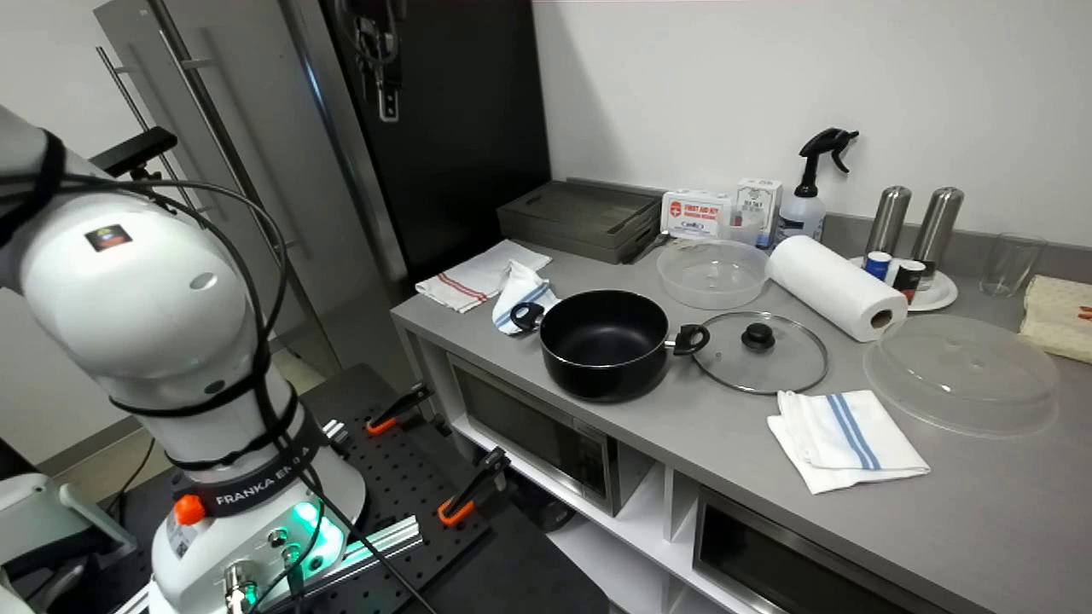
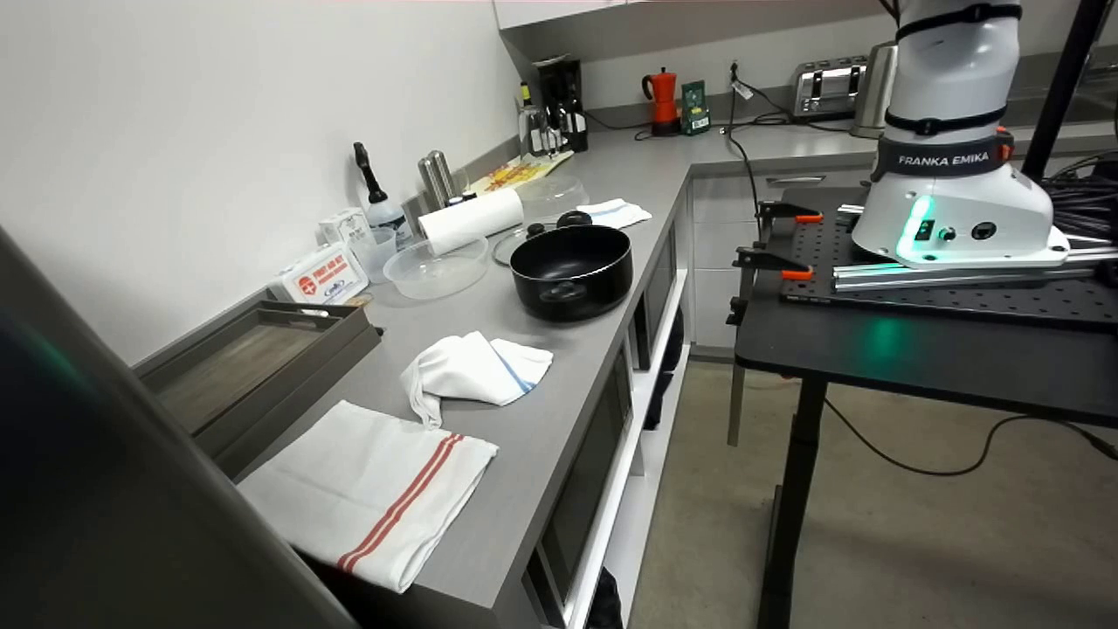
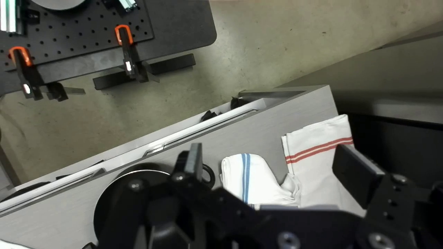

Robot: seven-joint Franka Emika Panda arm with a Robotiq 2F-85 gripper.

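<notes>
High above the counter, my gripper stands wide open, its fingers far apart and nothing between them. In exterior view 1 part of it shows at the top, before the dark fridge side. Below it in the wrist view lie a crumpled blue-striped towel [image 3: 254, 176] and a flat red-striped towel [image 3: 317, 145] side by side. A black two-handled pot [image 1: 604, 343], uncovered, stands near the counter's front edge. Its glass lid [image 1: 765, 358] rests on the counter beside it. A second blue-striped towel [image 1: 847, 442], folded, lies right of the lid.
Behind the pot are a clear plastic bowl [image 1: 711, 275], a paper towel roll [image 1: 836, 286], a first aid box [image 1: 696, 214] and a spray bottle [image 1: 804, 210]. Grey trays [image 1: 581, 217] sit in the back corner. A clear plastic cover [image 1: 962, 373] is at right. The front right counter is bare.
</notes>
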